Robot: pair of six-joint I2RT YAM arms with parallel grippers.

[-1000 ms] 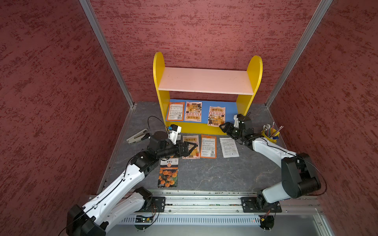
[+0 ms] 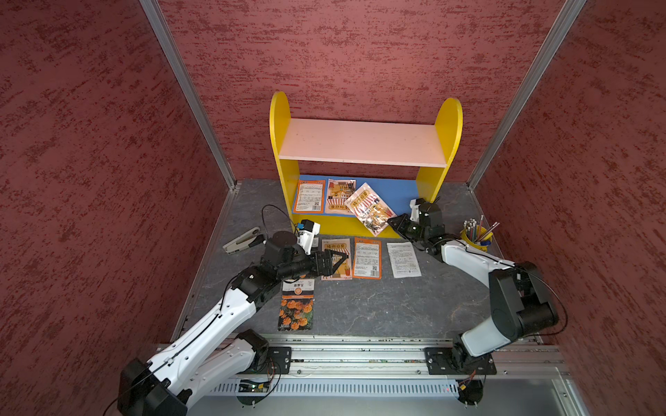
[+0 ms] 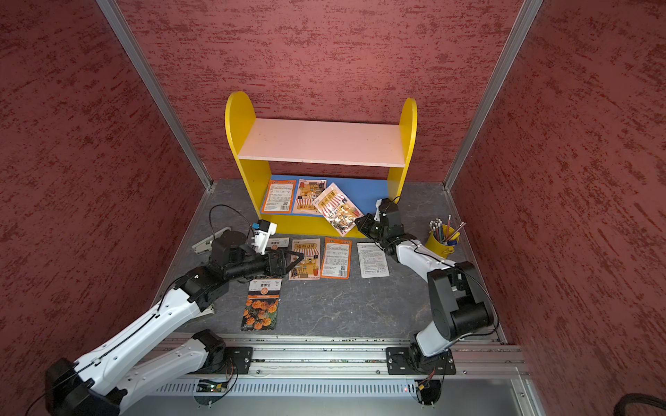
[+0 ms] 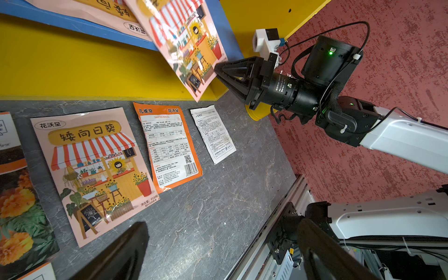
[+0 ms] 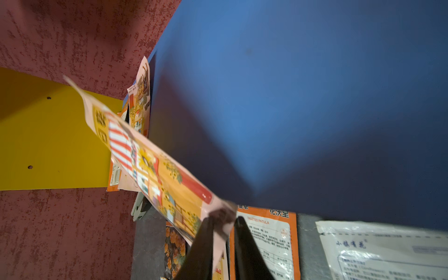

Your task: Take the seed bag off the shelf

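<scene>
A pink sunflower seed bag (image 2: 370, 208) hangs slanted over the front edge of the blue shelf (image 2: 402, 188). Its lower right corner lies at the fingertips of my right gripper (image 2: 392, 220). Seen from the right wrist, the bag (image 5: 156, 170) stands away from the shelf board, and its bent corner reaches between the narrowly spaced fingers. Whether they grip it is unclear. My left gripper is open and empty above the table. In the left wrist view the bag (image 4: 189, 44) shows its striped awning and flowers.
An orange bag (image 2: 309, 197) and another pink bag (image 2: 340, 196) remain on the shelf's left half. Several bags lie in front, including a white one (image 2: 403, 260). A yellow pen cup (image 2: 476, 239) stands right; a stapler (image 2: 242, 240) lies left.
The pink bag lay upright on the shelf's right part; now it is rotated, slanting leftward at the top and jutting over the front edge. The right gripper has barely shifted. The left arm is unchanged.
</scene>
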